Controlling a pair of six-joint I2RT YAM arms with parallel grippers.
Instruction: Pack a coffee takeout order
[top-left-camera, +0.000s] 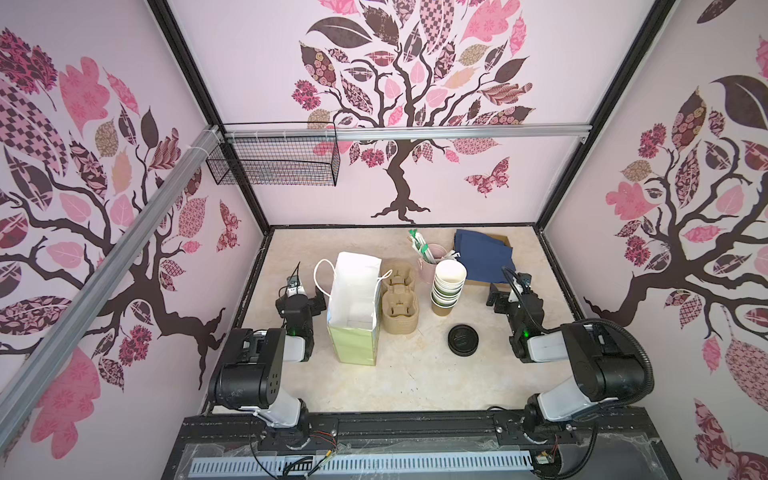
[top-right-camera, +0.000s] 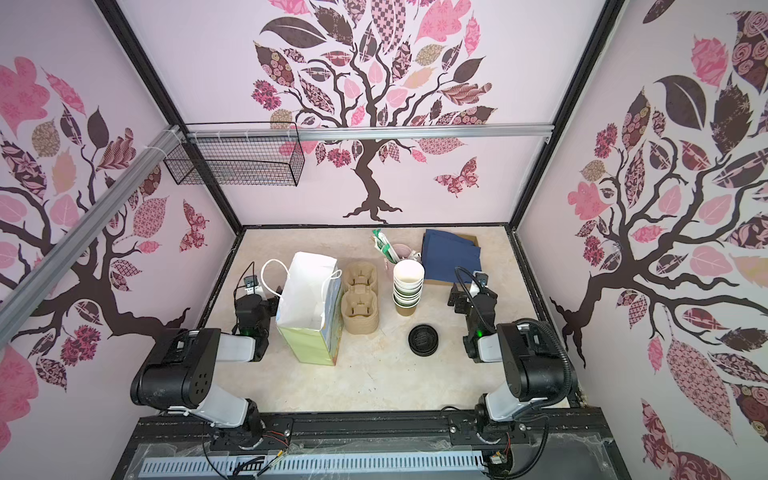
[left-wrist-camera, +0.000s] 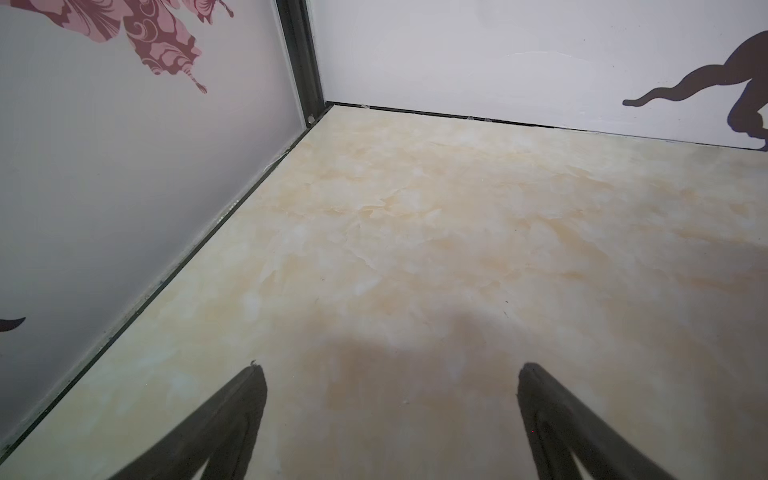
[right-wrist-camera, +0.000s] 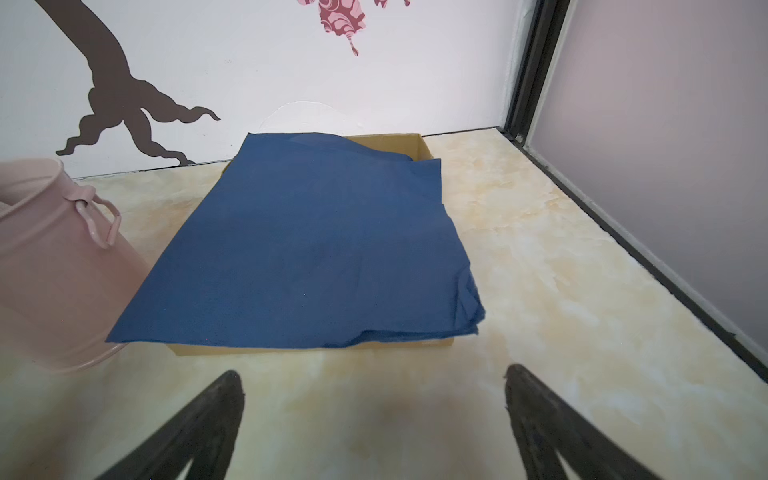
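A tall white-and-green bag (top-left-camera: 352, 344) with handles stands left of center. Beside it sits a cardboard cup carrier (top-left-camera: 400, 312). A stack of paper cups (top-left-camera: 449, 276) stands right of that, with black lids (top-left-camera: 462, 340) lying in front. Behind, green-wrapped items stand in a pink pail (right-wrist-camera: 64, 272), and blue napkins (right-wrist-camera: 296, 240) lie on a cardboard tray. My left gripper is open over bare table left of the bag. My right gripper is open in front of the napkins, nothing between its fingers.
A wire basket (top-left-camera: 272, 160) hangs from the rail at the back left. The front of the table (top-left-camera: 416, 376) is clear, as is the back left corner. Walls close in on both sides and behind.
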